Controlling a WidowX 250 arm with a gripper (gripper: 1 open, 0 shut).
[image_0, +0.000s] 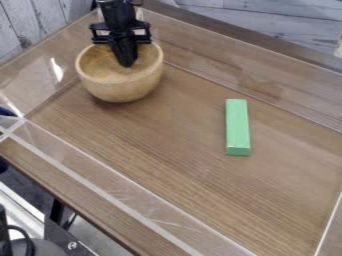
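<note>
A wide wooden bowl (120, 85) sits on the table at the upper left. The black gripper (127, 56) reaches down from the top of the view to the bowl, its tip at or inside the far part of the opening. The fingertips are dark and blurred, so whether anything is between them cannot be seen.
A green rectangular block (238, 127) lies on the right half of the wooden table (174, 180). The middle and front of the table are clear. Black cables show at the lower left, off the table's edge.
</note>
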